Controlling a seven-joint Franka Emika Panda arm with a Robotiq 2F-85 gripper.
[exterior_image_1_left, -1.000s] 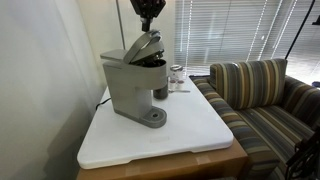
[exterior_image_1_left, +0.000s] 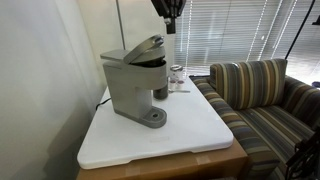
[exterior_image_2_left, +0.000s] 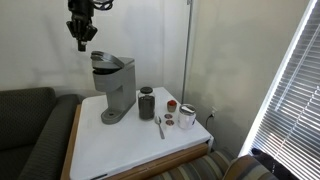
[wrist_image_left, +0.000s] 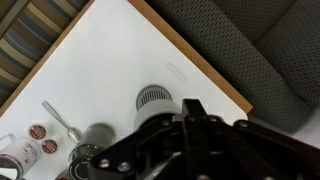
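Observation:
A grey coffee maker (exterior_image_1_left: 135, 90) stands on the white table, its lid (exterior_image_1_left: 147, 47) raised at a slant. From the other side, the lid (exterior_image_2_left: 108, 61) tilts above the machine's body (exterior_image_2_left: 118, 88). My gripper (exterior_image_1_left: 170, 28) hangs above the machine, apart from the lid. In the second exterior view the gripper (exterior_image_2_left: 82, 44) is up and to the left of the lid. Its fingers look shut, with nothing visible between them. Seen from the wrist, the gripper covers much of the machine; the drip tray (wrist_image_left: 153, 96) shows beyond it.
Behind the machine are a dark jar (exterior_image_2_left: 146, 103), a spoon, a clear jar and several small pods (exterior_image_2_left: 170, 106). The front of the white tabletop (exterior_image_1_left: 150, 148) is clear. A striped couch (exterior_image_1_left: 250, 85) borders the table.
My gripper has moved level to the right in exterior view 1, away from the lid. The lid looks slightly lower than a second ago; the machine's body has stayed in place.

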